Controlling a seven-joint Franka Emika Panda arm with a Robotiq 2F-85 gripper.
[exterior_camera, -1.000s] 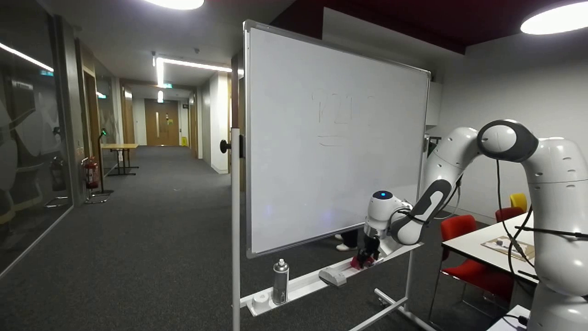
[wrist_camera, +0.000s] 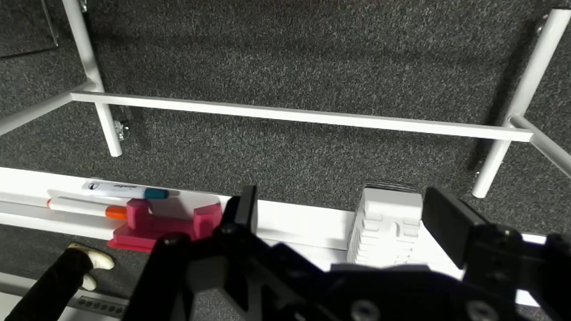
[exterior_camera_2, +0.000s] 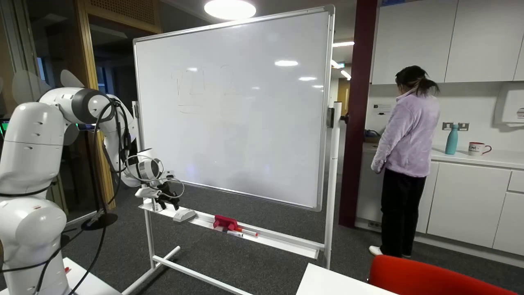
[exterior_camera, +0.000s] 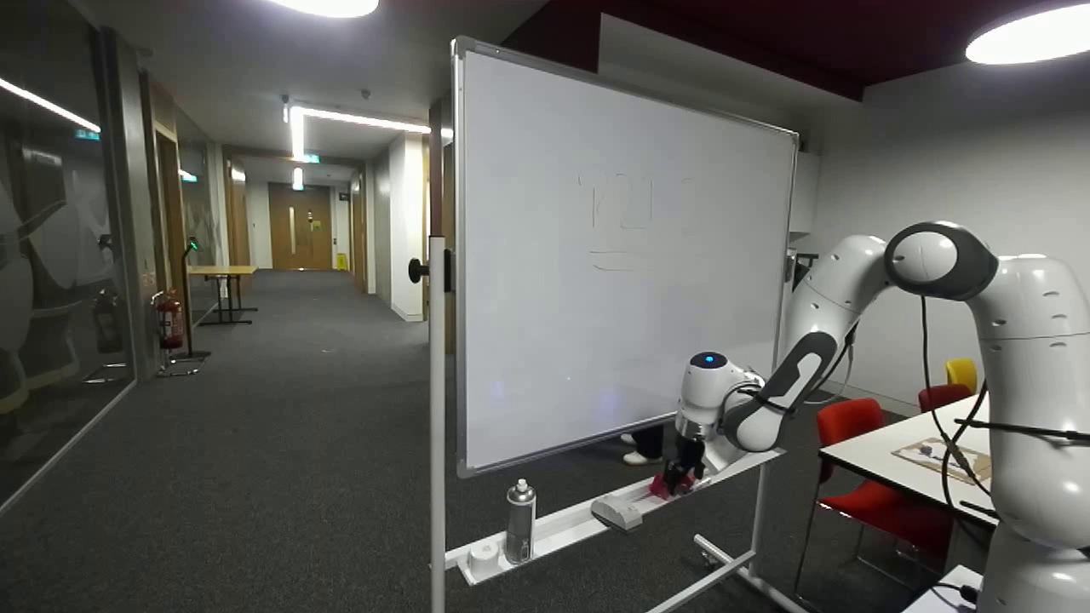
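Note:
In the wrist view my gripper is open, its dark fingers wide apart with nothing held. A whitish-grey ribbed eraser [wrist_camera: 385, 230] appears between them, closer to the right finger, and rests on the white tray [wrist_camera: 302, 222]. Seen from the second exterior view, the gripper [exterior_camera_2: 169, 197] hangs just above the tray beside the eraser [exterior_camera_2: 184, 214]. Faint dark marks [exterior_camera: 610, 267] show on the whiteboard [exterior_camera: 613, 337]. A red holder [wrist_camera: 160, 227] lies on the tray to the left of the fingers in the wrist view.
Two markers, one teal-capped [wrist_camera: 126, 190] and one with an orange band [wrist_camera: 85, 207], lie near the red holder. A spray can [exterior_camera: 521, 523] and a white roll [exterior_camera: 483, 557] stand at one tray end. A person [exterior_camera_2: 410, 142] stands at the counter.

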